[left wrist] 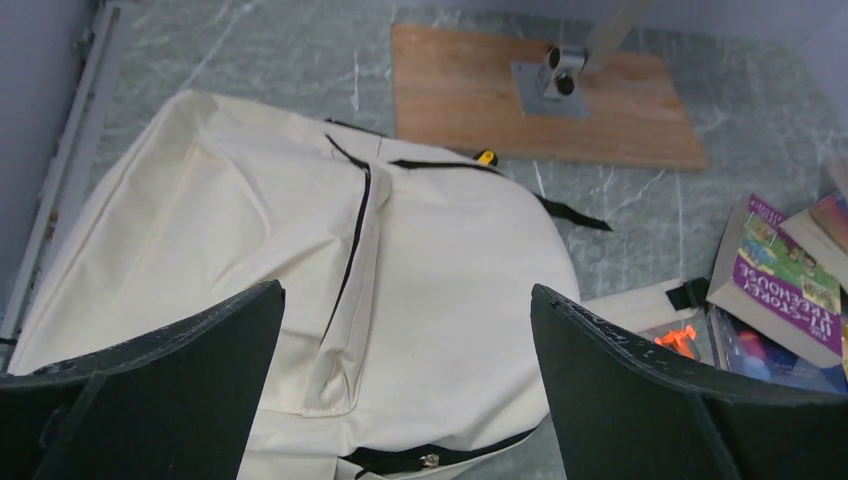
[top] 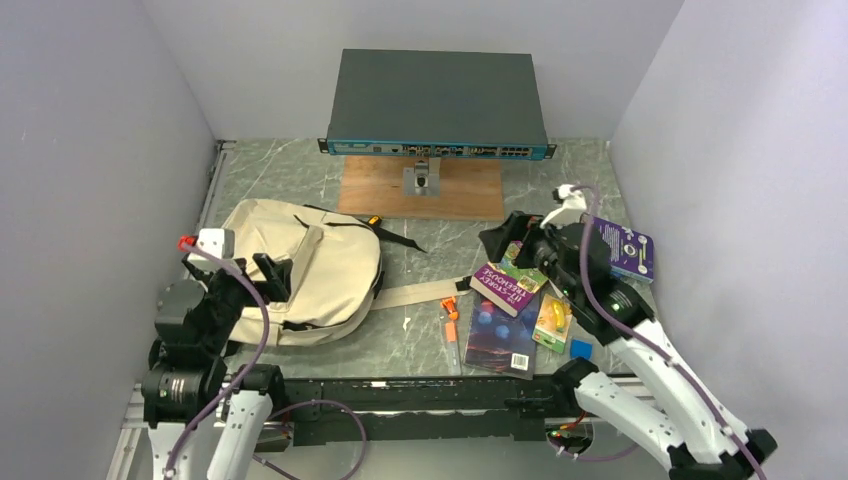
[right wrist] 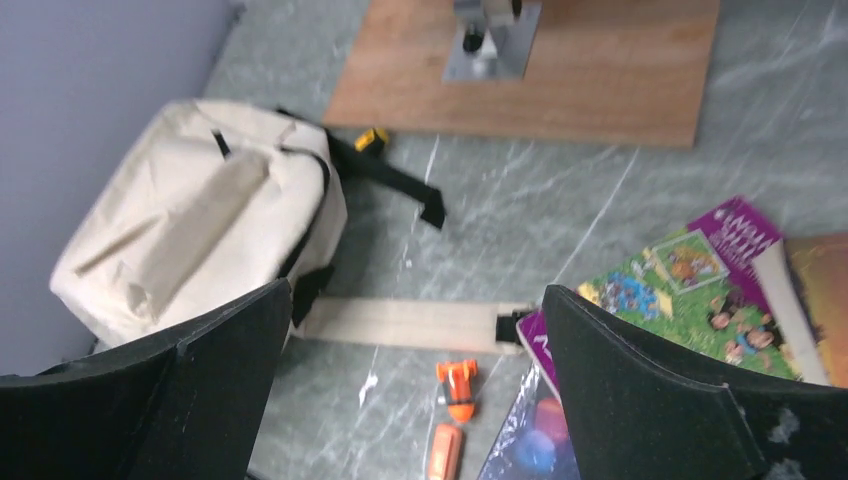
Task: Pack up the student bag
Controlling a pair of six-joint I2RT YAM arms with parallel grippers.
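A cream bag lies flat on the left of the table, its strap stretched out to the right. Above the bag hovers my left gripper, open and empty. My right gripper is also open with nothing between its fingers, raised over the books. Beneath it sit a thick purple-and-green book, a dark book partly under that one, and a small card pack. A dark blue book lies farther right. An orange toy and an orange-topped pen-like item are left of the books.
A large dark rack unit stands over a wooden board at the back. A blue block rests near the front edge, close to the right arm. Bare grey tabletop shows between bag and books. Walls close off both sides.
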